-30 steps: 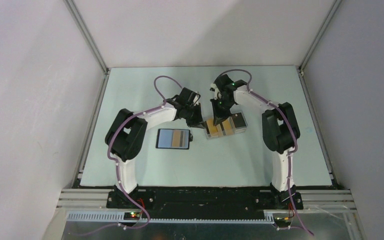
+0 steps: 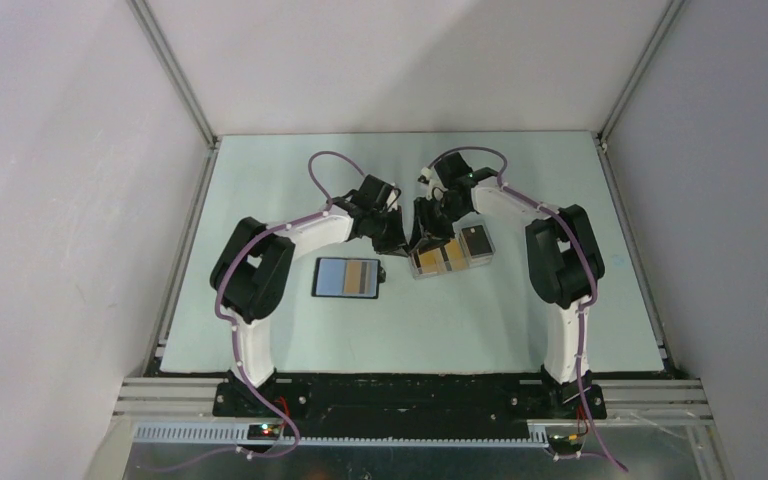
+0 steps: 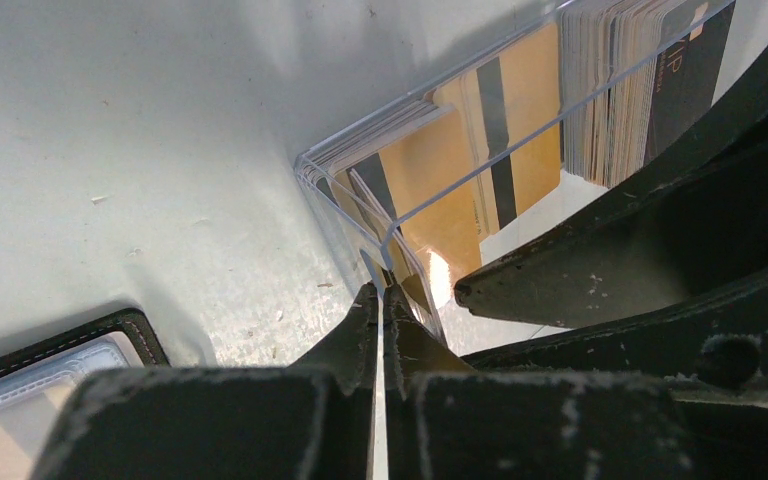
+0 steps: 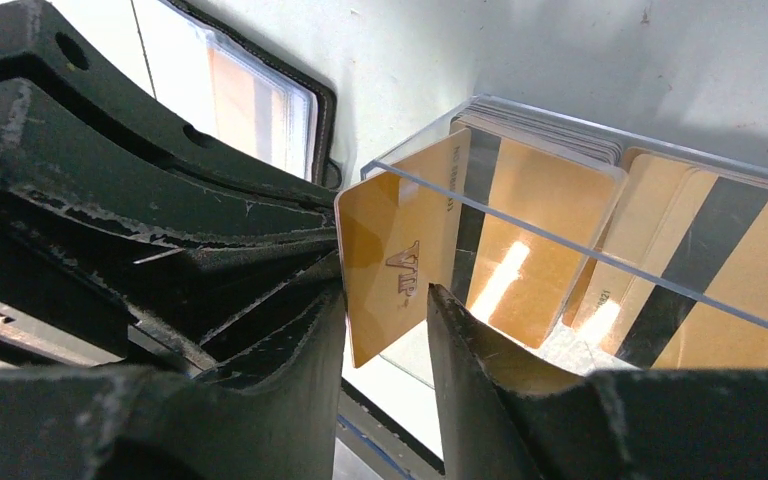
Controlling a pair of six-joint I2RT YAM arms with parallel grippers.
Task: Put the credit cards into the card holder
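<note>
In the clear box (image 2: 450, 270) stand gold credit cards with dark stripes. One gold card (image 4: 400, 255) leans out from the stack at the box's left end. My right gripper is partly open, with its fingers on either side of that leaning card and a gap visible. My left gripper is shut, its tips at the card's edge by the box corner; I cannot tell whether they pinch the card. The black-edged card holder (image 2: 330, 277) lies open-face up to the left, with a striped tan card in a clear sleeve.
Farther right in the box are more stacked cards (image 3: 615, 95), with a black card (image 2: 476, 241) at the end. Both grippers stand very close together at the box's left end. The table's front area (image 2: 430, 335) is clear.
My right gripper has moved left and slightly down toward the leaning card, and its fingers have opened wider. The left arm, the box and the card holder have stayed put.
</note>
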